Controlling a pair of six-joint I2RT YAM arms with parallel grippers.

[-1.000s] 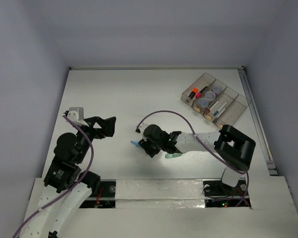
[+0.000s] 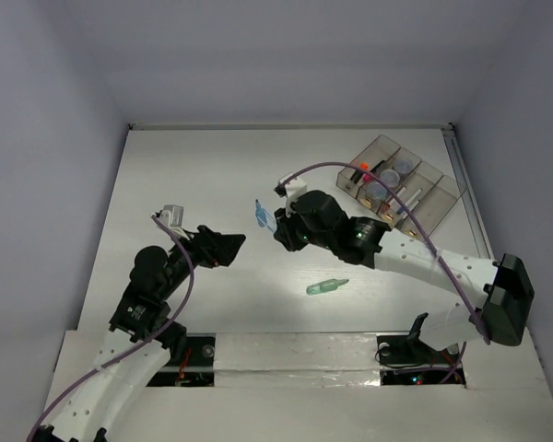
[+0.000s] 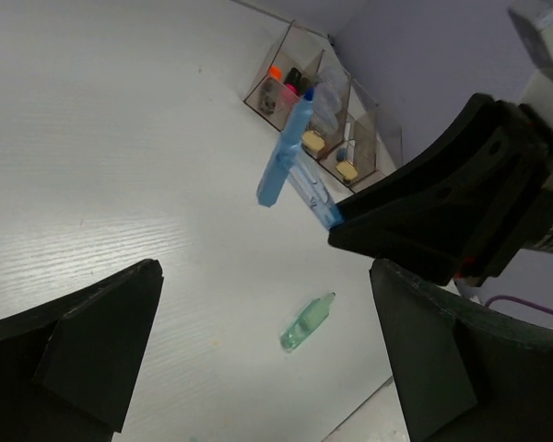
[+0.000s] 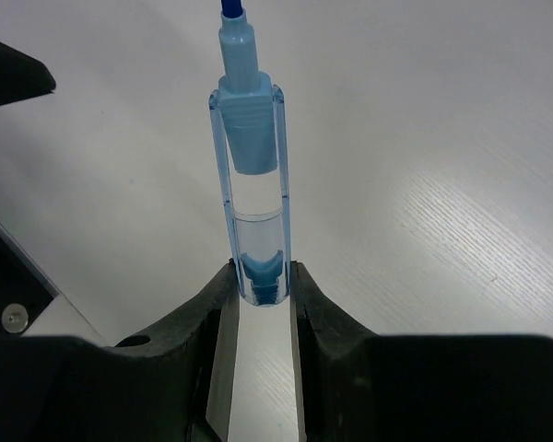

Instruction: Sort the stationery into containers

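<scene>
A light-blue pen-like item with a clear sleeve and dark blue tip [image 4: 250, 138] is raised off the table. My right gripper is shut on the clear sleeve's end, with the blue body pointing away from the fingers. In the left wrist view the blue item [image 3: 286, 152] hangs ahead of my left gripper, whose fingers stand wide apart with nothing between them. On the table lies a translucent green bottle-shaped item [image 2: 327, 286], below the right arm. A clear compartmented box [image 2: 429, 221] at the back right holds orange-capped and pink-capped items, round tubs and white pens.
Low rails run along the table's back edge [image 2: 286, 126] and right edge. Walls stand behind and on both sides. The white table [image 2: 203, 170] is bare at the back left and centre.
The right gripper has risen from the table and moved toward the back, carrying the blue item. My left gripper has shifted right, closer to it. The green item has not moved.
</scene>
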